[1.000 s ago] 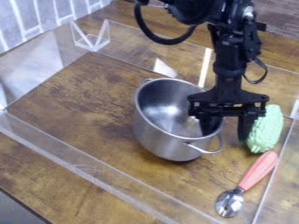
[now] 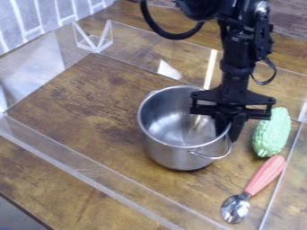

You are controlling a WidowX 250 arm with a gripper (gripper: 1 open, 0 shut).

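Note:
A steel pot [image 2: 168,135] with wire handles stands in the middle of the wooden table. My black gripper [image 2: 240,124] is down at the pot's right rim, its fingertips partly hidden by its own body and the rim; it looks shut, and I cannot see anything between its fingers. Just right of it lies a pale green ridged object [image 2: 272,132], like a corn cob or cabbage. A scoop with a pink handle [image 2: 264,175] and a metal head lies at the lower right.
Clear plastic walls [image 2: 72,171] border the work area. The wooden surface [image 2: 78,103] left of the pot is free.
The pot has shifted slightly toward the front over the last moments, and my gripper has stayed at its right rim with small movements. The green object and scoop look unmoved.

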